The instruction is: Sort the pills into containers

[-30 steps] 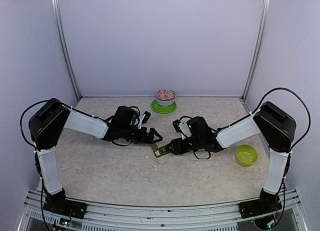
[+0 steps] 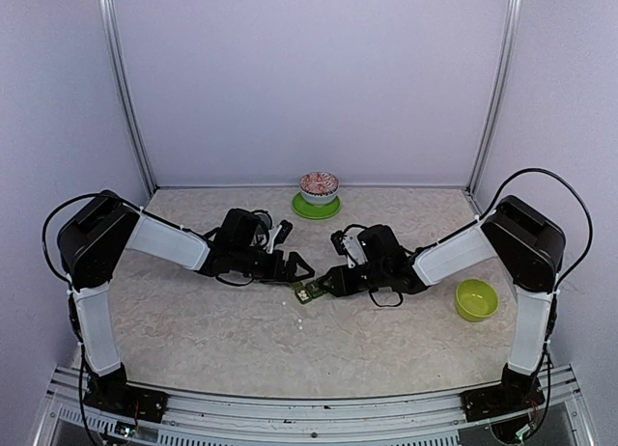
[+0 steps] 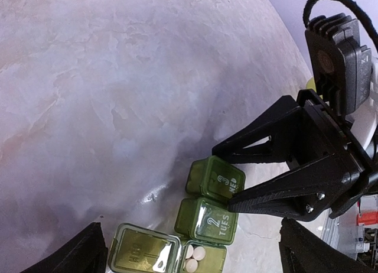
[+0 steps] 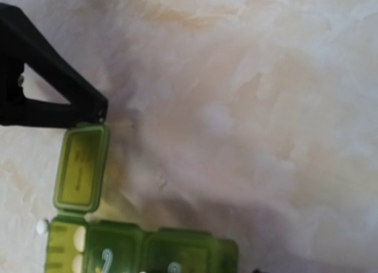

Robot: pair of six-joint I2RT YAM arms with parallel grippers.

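A green pill organizer [image 2: 311, 292] lies mid-table between both grippers. In the left wrist view one lid [image 3: 142, 252] stands flipped open beside a compartment with white pills [image 3: 195, 258]; compartments marked 2 [image 3: 207, 223] and 3 [image 3: 215, 175] are closed. My left gripper is open, its fingers either side of the organizer. My right gripper [image 2: 333, 280] has its fingers apart at the closed compartments' end, one touching near compartment 3. A loose white pill [image 4: 42, 226] lies beside the organizer in the right wrist view.
A bowl with red pattern [image 2: 319, 182] sits on a green plate [image 2: 317, 212] at the back. A yellow-green bowl [image 2: 476, 300] stands at the right. The front and left of the table are mostly clear.
Both arms have shifted very slightly over the last second; the organizer looks essentially unchanged in the top view.
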